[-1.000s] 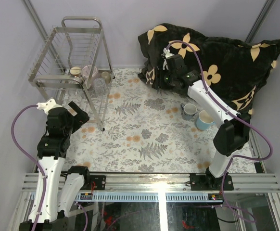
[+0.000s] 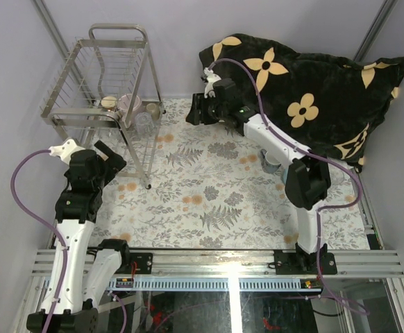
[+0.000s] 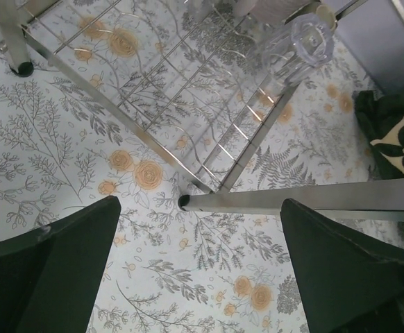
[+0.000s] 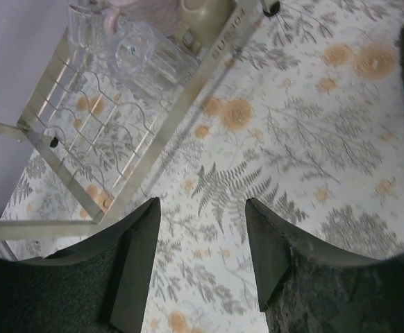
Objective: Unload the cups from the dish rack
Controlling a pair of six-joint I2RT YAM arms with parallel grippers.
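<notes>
The steel dish rack (image 2: pixel 139 166) stands at the back left, holding a clear cup (image 2: pixel 144 124), a pink cup (image 2: pixel 129 103) and a beige cup (image 2: pixel 153 109); the clear cup (image 4: pixel 153 62) also shows in the right wrist view. My left gripper (image 2: pixel 110 160) is open at the rack's front left, empty, with a rack bar between and beyond its fingers in the left wrist view. My right gripper (image 2: pixel 202 109) hangs to the right of the rack's cups, fingers apart with nothing between them.
Cups (image 2: pixel 270 163) stand on the right of the mat, partly hidden by the right arm. A dark flowered cushion (image 2: pixel 299 83) fills the back right. The patterned mat (image 2: pixel 202 194) is clear in the middle.
My right gripper has moved left toward the rack, and its arm now covers more of the cups on the right. The left gripper has shifted only slightly.
</notes>
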